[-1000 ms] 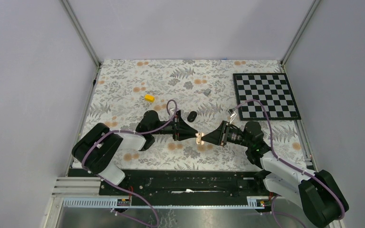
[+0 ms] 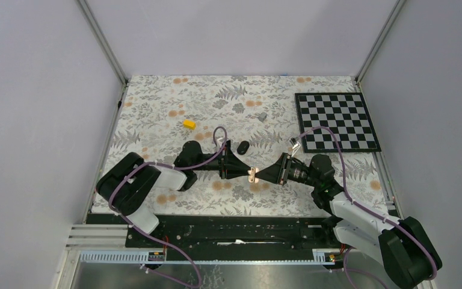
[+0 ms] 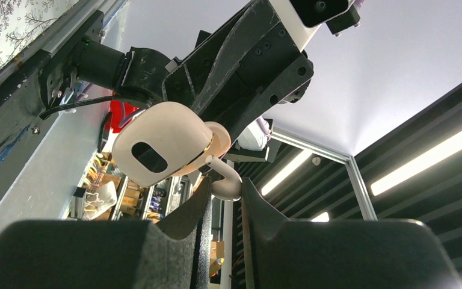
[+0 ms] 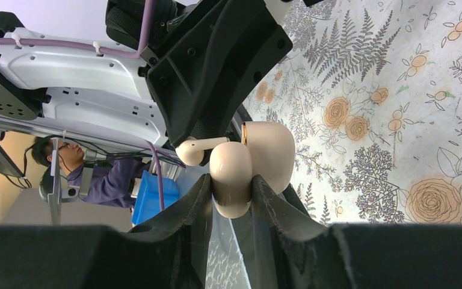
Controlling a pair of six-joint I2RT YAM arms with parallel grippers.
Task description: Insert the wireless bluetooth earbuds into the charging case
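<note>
The small pale charging case is held in the air between my two grippers, its lid swung open. My right gripper is shut on one half of the case; the other half stands behind it. In the left wrist view the case's dark oval window faces the camera. A pale earbud has its round head between the fingertips of my left gripper, stem pointing to the open case. Those fingers stand apart by about the head's width; whether they grip it is unclear. The case's inside is mostly hidden.
On the patterned table lie a black oval object, a yellow block and a small grey block. A checkered board covers the right rear. The table's left rear is clear.
My left arm's elbow has shifted slightly right, and its wrist has tilted a little. The right arm and the case look still.
</note>
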